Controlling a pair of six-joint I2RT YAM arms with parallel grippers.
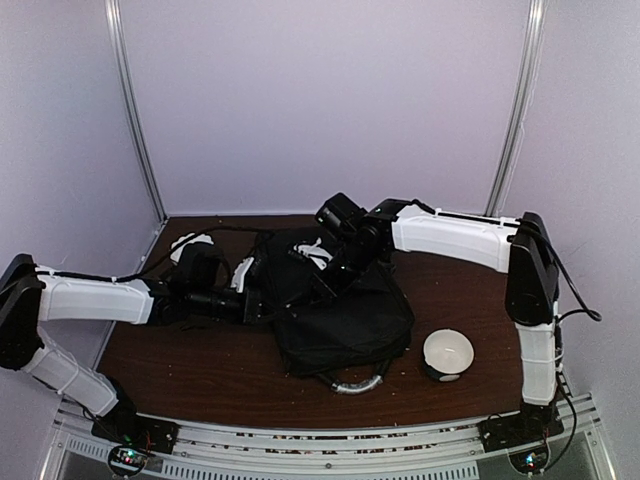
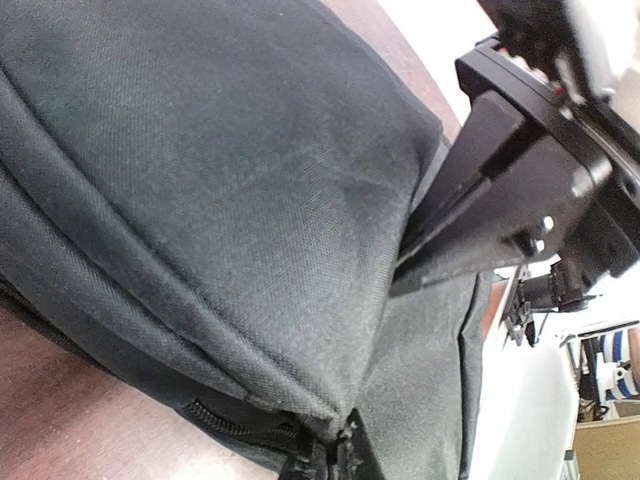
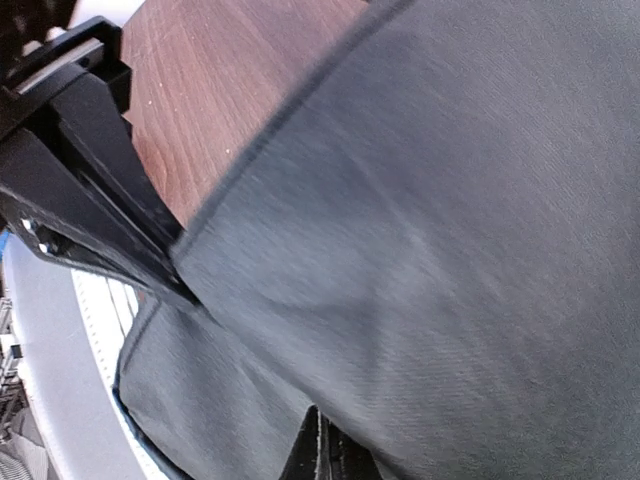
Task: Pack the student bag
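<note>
The black student bag (image 1: pixel 345 330) lies on the table with its handle toward the front edge. My left gripper is shut on the bag's fabric at a pinched corner of the pocket edge, beside a short length of zipper (image 2: pixel 235 425). Over the bag, to the right of the left gripper, my right gripper is shut, nothing between its fingers. A fold of pocket fabric (image 3: pixel 420 250) bulges close to those fingers and fills much of the right wrist view. The pocket's zipper pull cannot be made out in any current view.
A white bowl (image 1: pixel 448 352) stands on the table to the right of the bag. Behind the left arm a white item (image 1: pixel 190 243) is partly hidden. Both arms reach across the bag close together. Bare table (image 1: pixel 200 375) shows at the front left.
</note>
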